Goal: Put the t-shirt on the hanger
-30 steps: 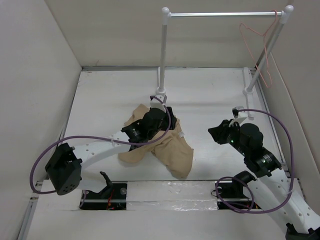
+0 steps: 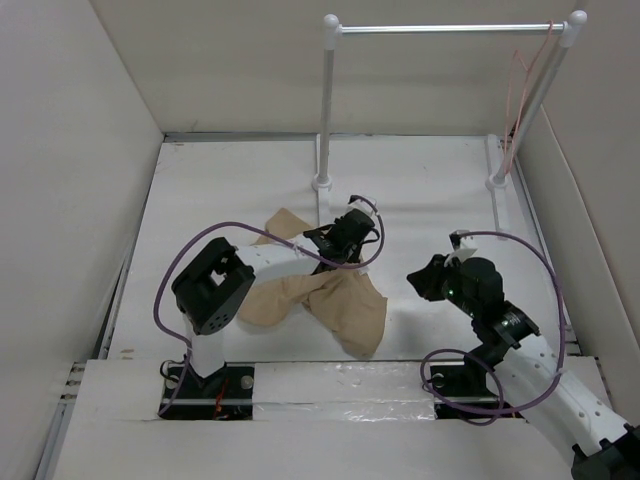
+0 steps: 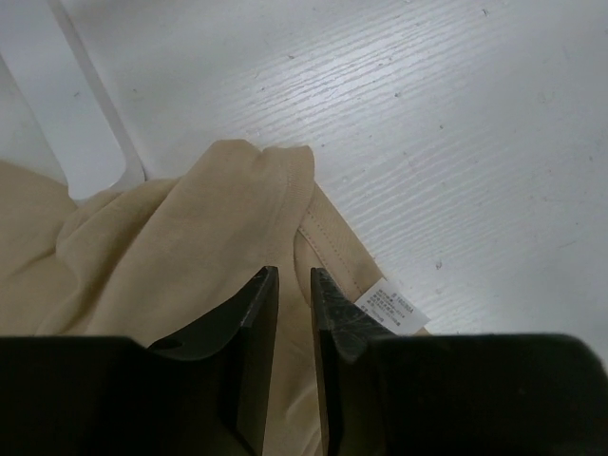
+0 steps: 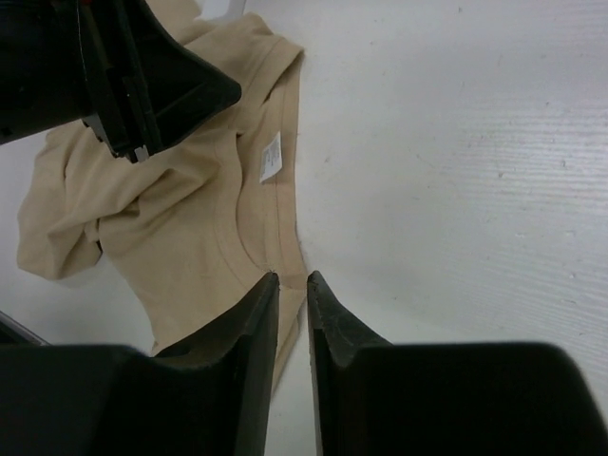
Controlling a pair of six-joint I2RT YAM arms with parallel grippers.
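Note:
A tan t-shirt [image 2: 337, 310] lies crumpled on the white floor, with a white label [image 3: 389, 306] along one edge. My left gripper hangs over the shirt near that label, its fingers a narrow gap apart; whether they touch cloth is unclear. My right gripper is to the right of the shirt, its fingertips slightly apart, pointed toward the cloth. A thin pink hanger [image 2: 518, 95] hangs from the rail at the back right.
A white rack with a top rail [image 2: 450, 28] stands at the back, its feet on the floor. The floor right of the shirt is clear. Walls close in both sides.
My left arm has swung right, its gripper now further right over the shirt. My right gripper has moved slightly left and down. The hanger has turned to look narrower.

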